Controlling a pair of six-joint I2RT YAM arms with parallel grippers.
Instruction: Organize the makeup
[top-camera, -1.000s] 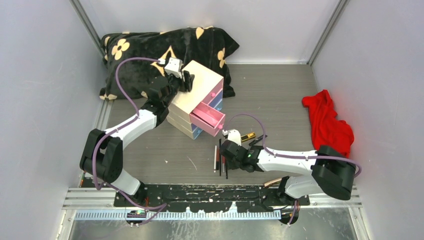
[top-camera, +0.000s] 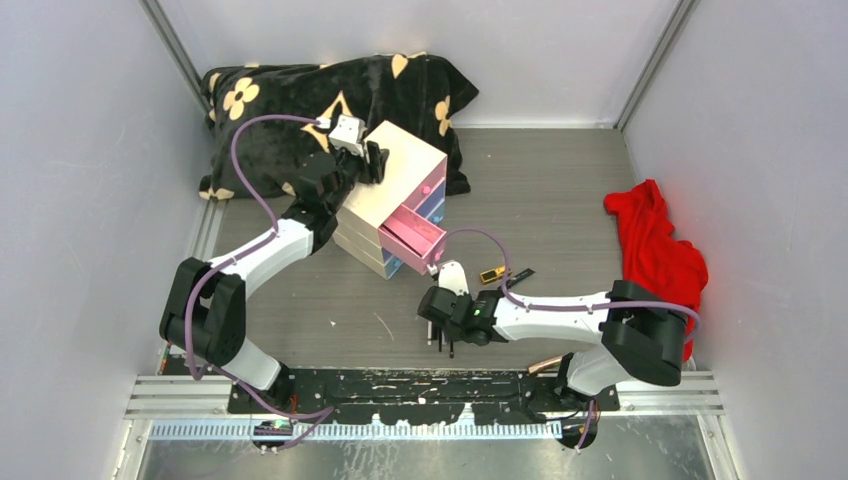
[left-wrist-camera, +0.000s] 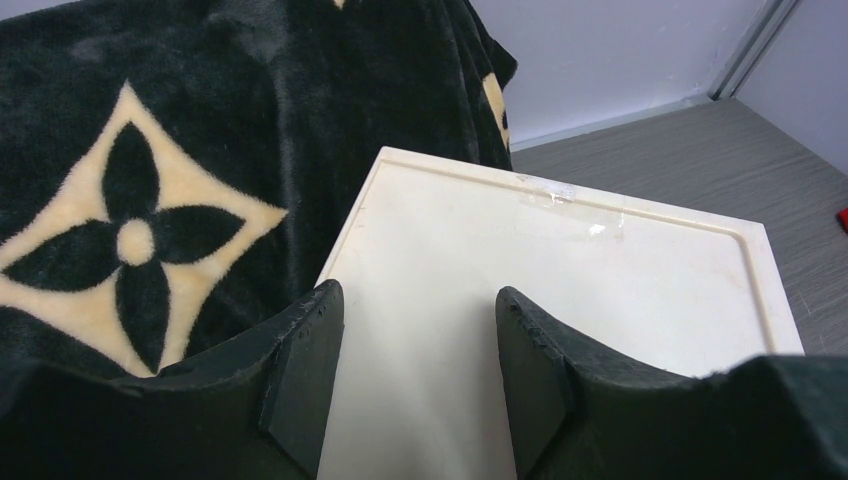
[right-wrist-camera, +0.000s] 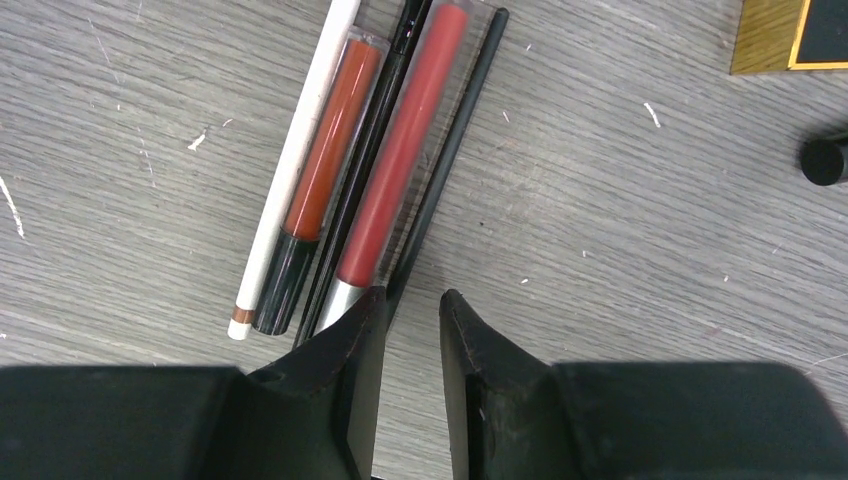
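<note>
The makeup organizer (top-camera: 400, 160) stands at upper centre with a pink drawer (top-camera: 410, 236) pulled out. My left gripper rests at its white top, part open, nothing seen between its fingers. Below the drawer lie slim items in a row: a white pencil (right-wrist-camera: 292, 160), an orange lip tube (right-wrist-camera: 330, 145), black pencils (right-wrist-camera: 440, 160) and a red lip tube (right-wrist-camera: 398, 155). My right gripper is open directly over their lower ends, its left finger by the red tube and thin black pencil.
A yellow-black box (top-camera: 494, 273) and a black item (top-camera: 520, 277) lie right of the row, a copper item (top-camera: 546, 364) at the front. A dark plush cloth (top-camera: 250, 100) is behind, a red cloth (top-camera: 655, 240) at right.
My right arm has moved leftward and slightly up in the top view, over the row of pencils and tubes. The left arm is unchanged.
</note>
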